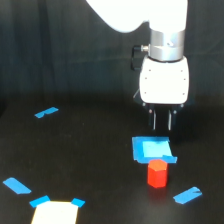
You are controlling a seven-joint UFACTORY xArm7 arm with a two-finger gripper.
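Note:
A red block (157, 173) stands on the dark table, at the front edge of a pale square (155, 149) bordered with blue tape. My gripper (161, 124) hangs above and behind that square, pointing down. Its two thin fingers (152, 120) are apart, and nothing shows between them. In this view the fingertips appear apart from the block, which is fully in sight below them.
A cream-coloured object (54, 213) lies at the front left, with blue tape at its corners. Strips of blue tape (16, 186) mark the table at left and right. The middle and left of the table are otherwise bare.

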